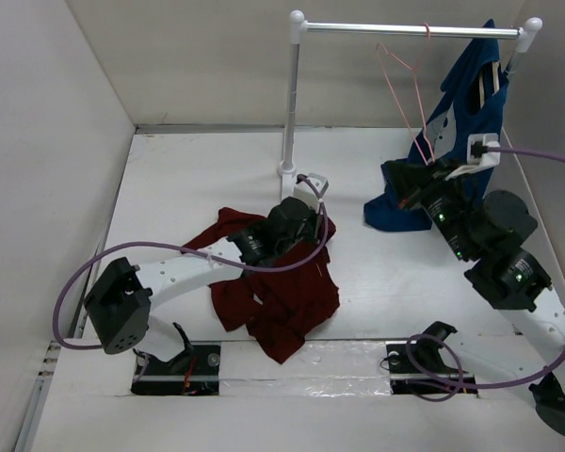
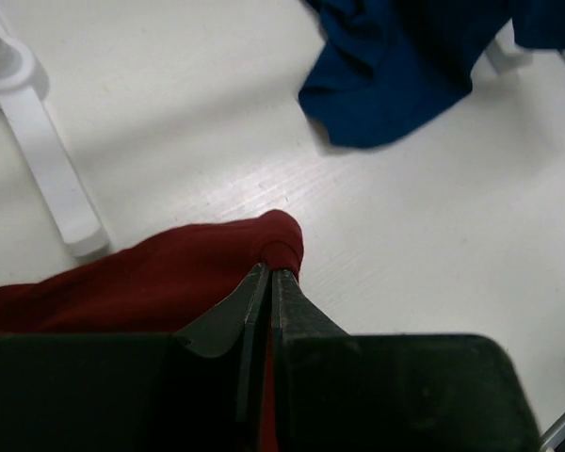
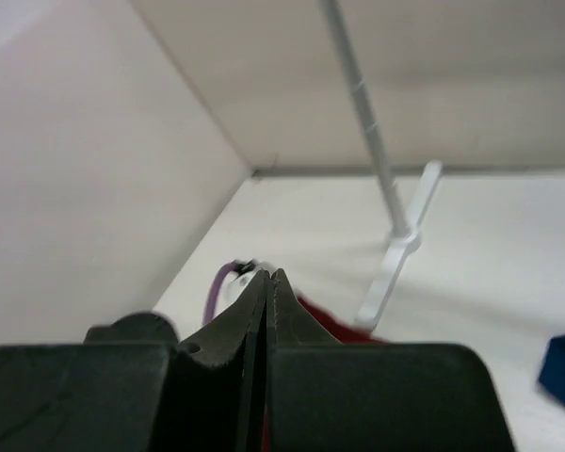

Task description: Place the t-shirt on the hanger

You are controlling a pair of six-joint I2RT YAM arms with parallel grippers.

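Note:
A dark red t-shirt (image 1: pixel 292 306) lies crumpled on the white floor. My left gripper is shut above its edge; whether cloth is between the fingertips is hard to tell. A pink wire hanger (image 1: pixel 391 85) hangs from the rail. My right gripper (image 1: pixel 405 198) is raised near the hanger's lower end; in the right wrist view its fingers (image 3: pixel 297 334) are shut with nothing visible between them.
The rail (image 1: pixel 358 28) stands on white posts at the back. A blue garment (image 1: pixel 476 118) hangs at its right end, its lower part on the floor. The floor (image 1: pixel 160 179) at back left is clear.

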